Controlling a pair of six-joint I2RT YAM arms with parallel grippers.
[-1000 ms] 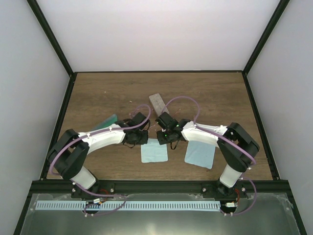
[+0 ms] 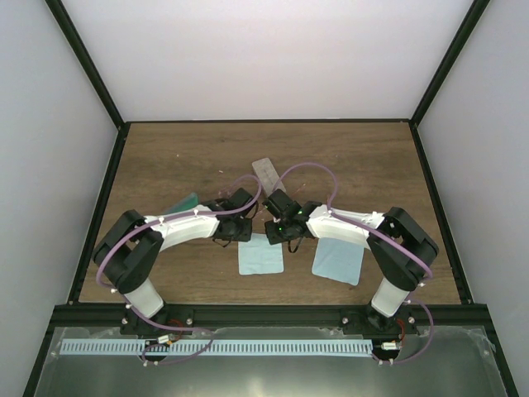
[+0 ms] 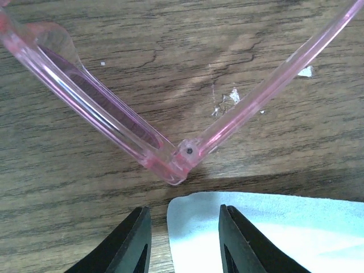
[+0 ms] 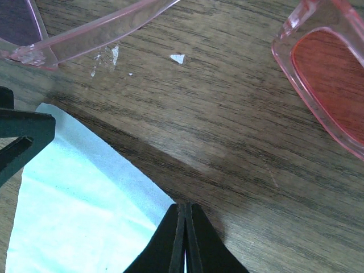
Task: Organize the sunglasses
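Pink-framed sunglasses lie on the wooden table, mostly hidden by the arms from above; another pink pair with a red lens shows at upper right in the right wrist view. My left gripper stands part open over the corner of a light blue cloth, just below the sunglasses' hinge, nothing between its fingers. My right gripper is shut at the edge of the same cloth, nothing showing between its fingers.
Both arms meet over the table's middle. A second blue cloth lies at right, a grey block behind the grippers, and a teal item at left. The back of the table is mostly clear.
The left arm's elbow and body have shifted rightward, while its gripper stays near the same spot. The right arm has not visibly moved.
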